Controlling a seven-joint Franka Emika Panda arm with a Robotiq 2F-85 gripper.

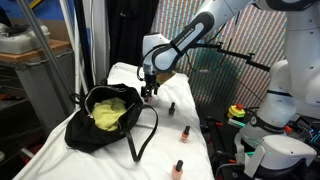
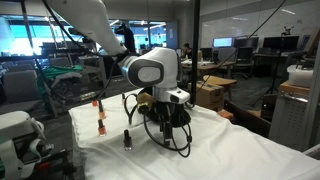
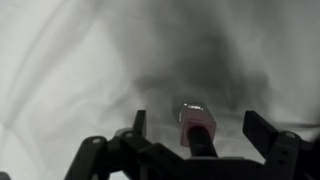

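My gripper is open, its two dark fingertips spread wide in the wrist view. A small reddish bottle-like object (image 3: 197,118) with a dark end shows in the gap between them, clear of both fingers; its depth below them is hard to judge. In exterior view 1 the gripper (image 1: 155,90) hangs low over the white cloth, just right of the black bag (image 1: 78,130). Exterior view 2 has the white arm (image 2: 155,72) bent down in front of that bag, which it partly hides.
Several small bottles stand on the cloth: a dark one (image 1: 172,108), a reddish one (image 1: 185,132) and another (image 1: 177,170) at the front. Yellow-green material (image 1: 108,113) fills the bag's opening. A bag strap (image 1: 146,143) loops over the cloth. Bare cloth (image 2: 240,150) lies at right.
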